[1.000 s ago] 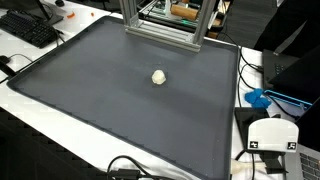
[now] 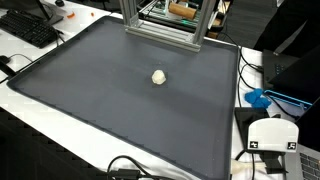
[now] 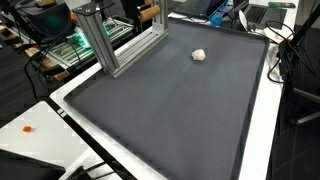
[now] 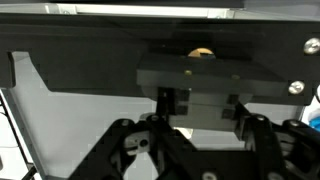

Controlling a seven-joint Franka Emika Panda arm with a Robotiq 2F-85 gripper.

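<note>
A small cream-white lump [image 2: 158, 76] lies alone on the dark grey mat [image 2: 110, 90], towards its far side in exterior view 1. The second exterior view shows the same lump [image 3: 198, 55] near the mat's far right part. In the wrist view my gripper has its fingers apart, and a dark grey block [image 4: 195, 75] covers part of the space at their tips. Whether the block is touched cannot be told. Part of a pale thing [image 4: 184, 132] shows below, between the fingers. Neither exterior view shows the gripper clearly.
A metal frame [image 2: 170, 38] stands at the mat's far edge, with a wooden piece [image 2: 182, 11] inside it. A keyboard [image 2: 32, 29] lies far left; a white chair-like item [image 2: 272, 134] and a laptop [image 2: 293, 103] are on the right. Most of the mat is bare.
</note>
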